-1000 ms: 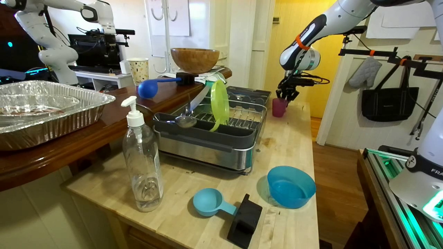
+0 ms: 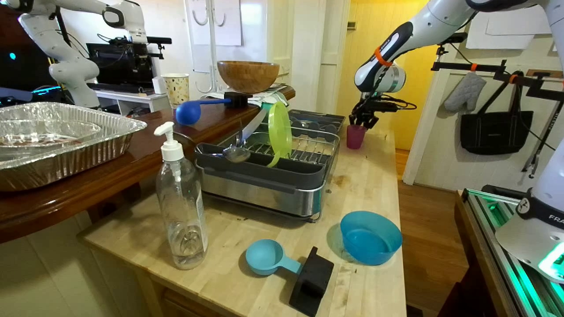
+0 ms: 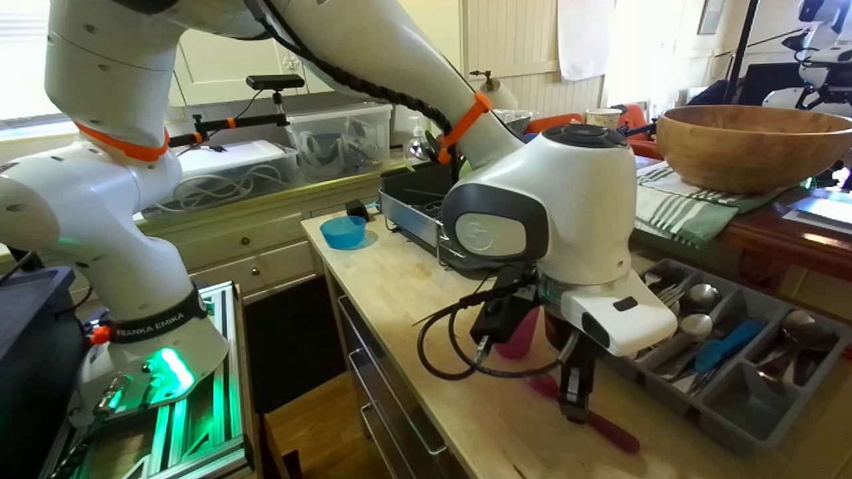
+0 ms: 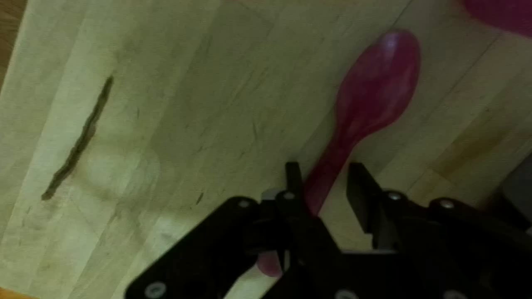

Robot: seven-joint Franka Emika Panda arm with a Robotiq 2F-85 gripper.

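Observation:
A dark pink spoon (image 4: 376, 82) lies on the wooden counter, its bowl toward the upper right of the wrist view. My gripper is low over its handle, fingers part open. One black finger (image 4: 294, 177) is close along the handle's left side; the other finger (image 4: 361, 184) stands apart on the right, leaving a gap. In exterior view 2 the spoon's handle end (image 3: 615, 434) sticks out past the gripper (image 3: 575, 411). A pink cup (image 2: 355, 137) stands upright on the counter near the gripper, partly covered by the arm in exterior view 2 (image 3: 519, 335).
A grey cutlery tray (image 3: 727, 427) with several utensils sits right beside the gripper. Farther along the counter are a dish rack (image 2: 312, 203), a blue bowl (image 2: 370, 237), a light-blue scoop (image 2: 265, 257) and a pump bottle (image 2: 182, 222). Bare counter lies between cup and bowl.
The arm's wrist and gripper have shifted slightly down and to the left in exterior view 1. The cup and other counter items look unmoved.

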